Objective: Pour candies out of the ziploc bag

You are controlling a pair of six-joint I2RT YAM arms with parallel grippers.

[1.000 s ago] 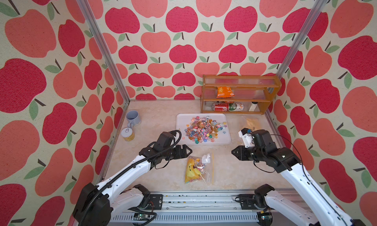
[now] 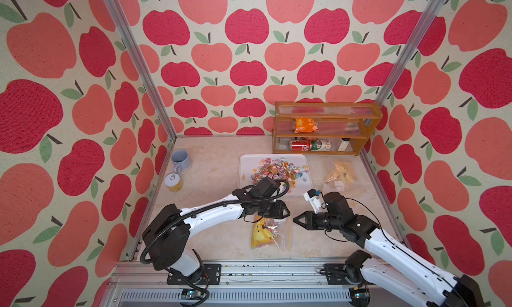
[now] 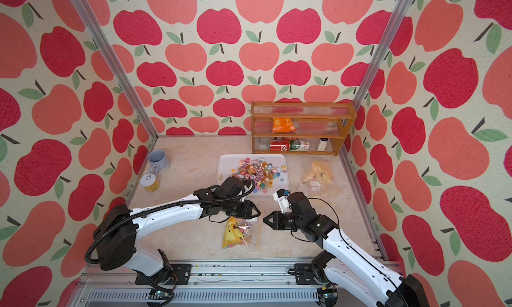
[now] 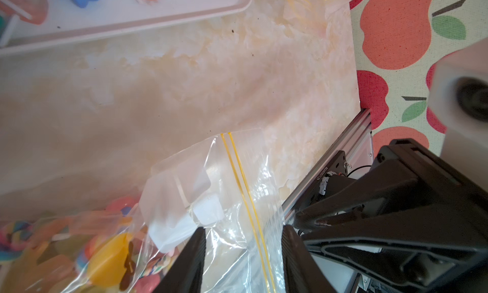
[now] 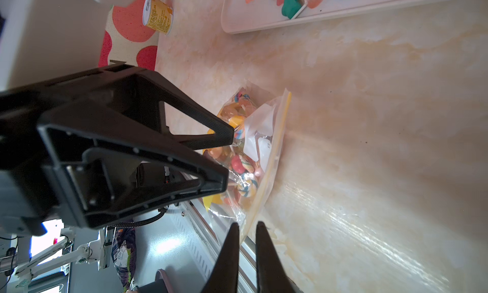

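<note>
A clear ziploc bag [image 2: 262,235] with colourful candies and a yellow packet lies on the table's front middle, its yellow zip strip [image 4: 241,186] running toward my grippers. My left gripper hangs over the zip end, fingertips apart with bag plastic beneath; whether it touches is unclear. My right gripper is at the bag's right, its fingertips a short way apart near the zip edge, part open. A white tray [image 3: 224,168] holding a heap of candies stands behind the bag.
A wooden shelf [image 2: 328,104] with snacks and cans stands at the back right. A second clear bag [image 3: 320,173] lies on the right. A mug [image 2: 181,158] and lidded jar [image 2: 173,183] stand at left. Table space is clear beside the bag.
Both arms have moved inward toward the bag: the left one rightward over its top end, the right one leftward and slightly down. The bag has stayed in place.
</note>
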